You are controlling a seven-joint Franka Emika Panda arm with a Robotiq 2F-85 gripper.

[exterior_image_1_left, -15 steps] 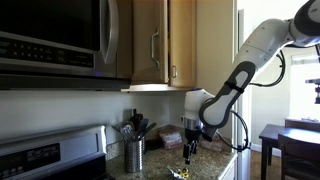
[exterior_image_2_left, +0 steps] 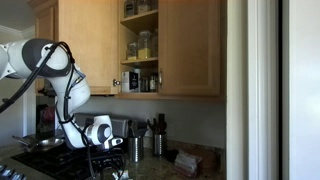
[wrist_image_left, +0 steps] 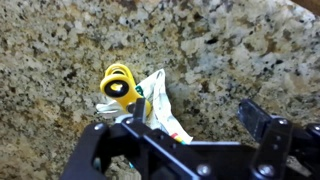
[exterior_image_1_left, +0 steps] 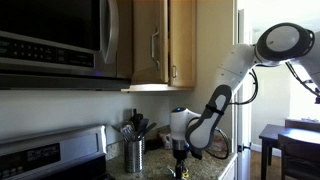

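Observation:
A yellow object with a dark round centre point(wrist_image_left: 117, 88) lies on the speckled counter, left of the middle in the wrist view. Touching it is a crumpled white wrapper or cloth point(wrist_image_left: 157, 98) with coloured print, partly hidden behind the gripper's left finger. My gripper is open above the counter, its left finger over the white piece and its right finger over bare stone. Nothing is held between them. In exterior view 1 the gripper point(exterior_image_1_left: 184, 165) is low, close to the countertop, at the yellow object.
A metal canister of utensils point(exterior_image_1_left: 134, 154) stands on the counter by the wall, left of the arm. Beyond it are the stove point(exterior_image_1_left: 50, 156) and the microwave point(exterior_image_1_left: 60, 40). Wooden cabinets point(exterior_image_1_left: 165, 42) hang above. Bare counter shows right of the gripper in the wrist view.
Over the last second the arm has come down and leftward in exterior view 1, bringing the gripper from above the counter to beside the yellow object.

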